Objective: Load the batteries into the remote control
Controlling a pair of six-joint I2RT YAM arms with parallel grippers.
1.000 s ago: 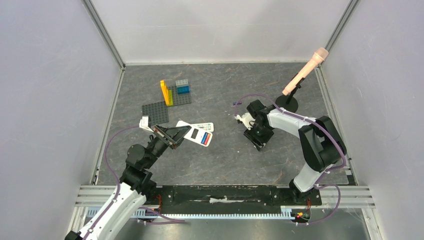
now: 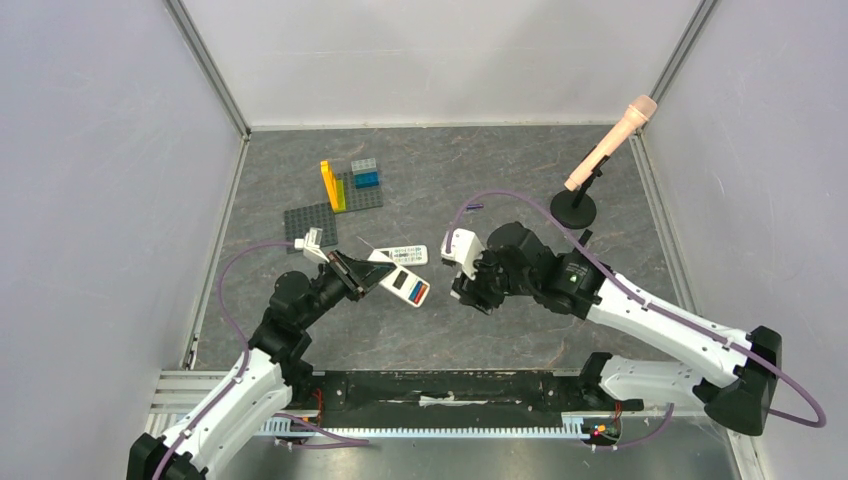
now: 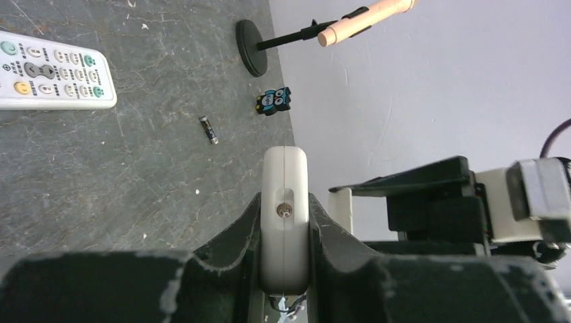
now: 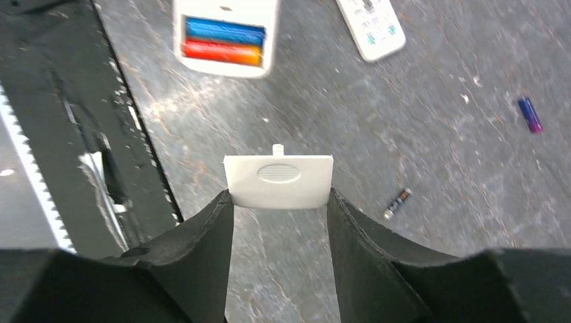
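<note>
My left gripper is shut on a white remote point(image 2: 410, 286), held above the table; the top and right wrist views show its open compartment with a blue battery point(image 4: 225, 30) and a red-orange battery point(image 4: 222, 51) inside. My right gripper is shut on a small white battery cover point(image 4: 278, 180), held right of the remote. A second white remote point(image 3: 54, 74) lies on the table. A small battery point(image 4: 397, 203) and a purple battery point(image 4: 530, 114) lie loose on the table.
A microphone stand point(image 2: 573, 208) stands back right, an owl-shaped object point(image 3: 273, 101) near it in the left wrist view. Building bricks point(image 2: 366, 179) on grey baseplates point(image 2: 308, 226) sit back left. Bare table surrounds the loose batteries.
My right gripper has risen and moved left toward the held remote, carrying the cover. My left gripper with the remote has shifted slightly toward the front right.
</note>
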